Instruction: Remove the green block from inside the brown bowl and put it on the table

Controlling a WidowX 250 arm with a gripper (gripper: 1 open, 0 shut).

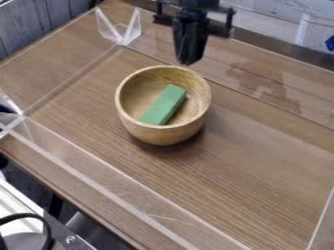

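Note:
The green block [163, 104] lies inside the brown bowl [183, 130], tilted along its floor from lower left toward upper right. The bowl stands upright on the wooden table [98, 146]. Beyond the bowl's far rim hangs my dark gripper [190, 57], clear of both block and bowl. Its fingers blur together at this size, and whether they are apart does not show. Nothing green is at its tips.
Bare table stretches to the right of the bowl and in front of it. A clear plastic piece [119, 26] is at the far left. Transparent edging runs along the left side, and a black cable [26, 218] curls at the lower left corner.

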